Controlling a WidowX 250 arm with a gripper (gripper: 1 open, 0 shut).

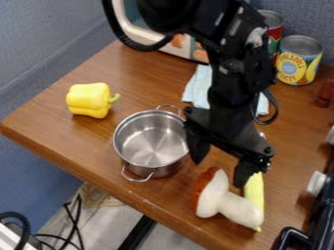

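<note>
The black arm reaches down from the top over the wooden table, its gripper (pixel 245 168) low at the right, just above a yellow elongated object (pixel 253 195). A white and orange mushroom (pixel 224 203) lies in front of the gripper. Whether the fingers are open or shut is hard to tell. A steel pot (pixel 150 145) stands to the left of the arm, and a yellow pepper (pixel 90 99) lies further left.
Cans (pixel 299 61), a small red jar (pixel 326 93) and a pale blue cloth (pixel 198 86) are at the back. A black appliance (pixel 319 210) lines the right edge. The table's left part (pixel 65 132) is mostly clear.
</note>
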